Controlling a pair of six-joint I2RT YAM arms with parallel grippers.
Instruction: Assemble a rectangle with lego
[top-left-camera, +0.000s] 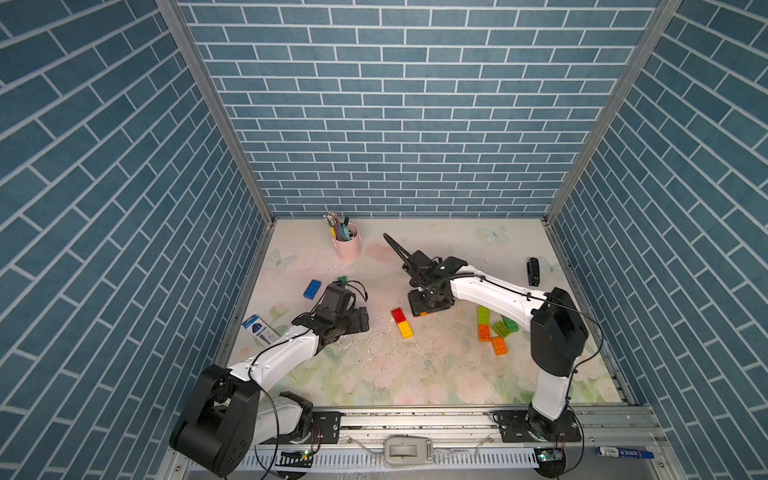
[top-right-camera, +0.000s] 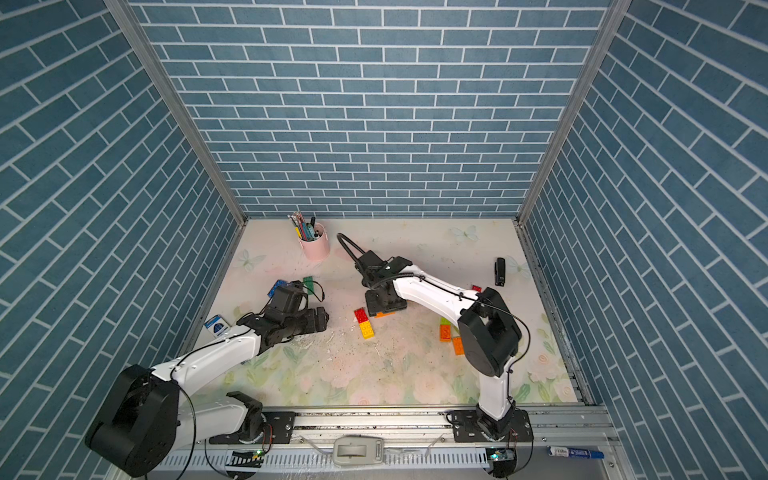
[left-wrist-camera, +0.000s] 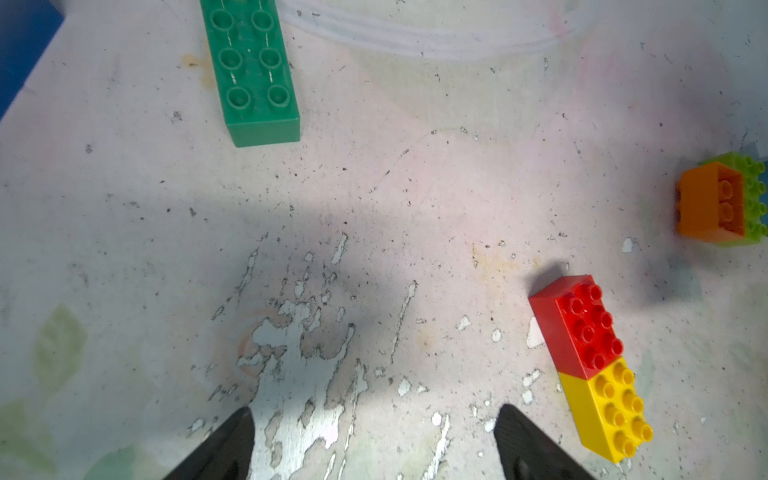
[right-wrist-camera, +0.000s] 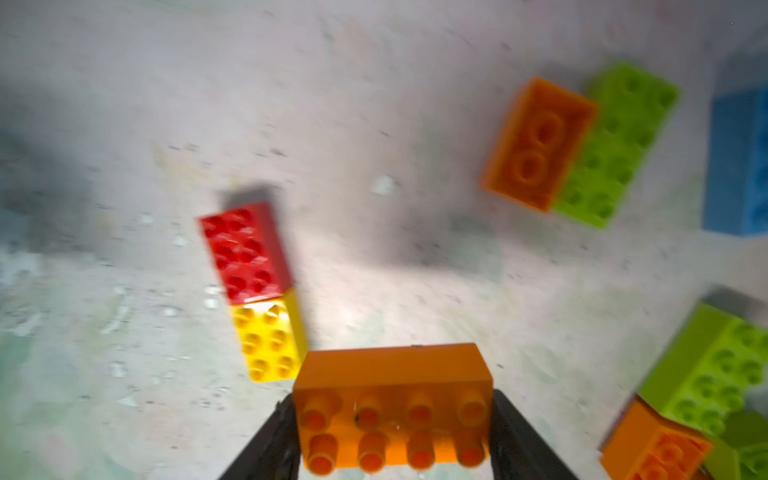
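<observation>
Between the fingers of my right gripper is a long orange brick (right-wrist-camera: 392, 368), held off the table with its studs toward the camera. To its left in the right wrist view, a red brick (right-wrist-camera: 246, 252) and a yellow brick (right-wrist-camera: 268, 340) lie end to end on the table, touching. My left gripper is open with nothing between its fingers, left of that red and yellow pair. A green brick (left-wrist-camera: 249, 76) lies farther back in the left wrist view. A short orange brick (right-wrist-camera: 540, 144) sits against a lime brick (right-wrist-camera: 616, 144).
Lime and orange bricks (top-left-camera: 484, 332) cluster at the right, with a blue brick (right-wrist-camera: 737, 164) near them. Another blue brick (top-left-camera: 312, 289) lies at left. A pink pen cup (top-left-camera: 347, 246) stands at the back. The front middle of the table is bare.
</observation>
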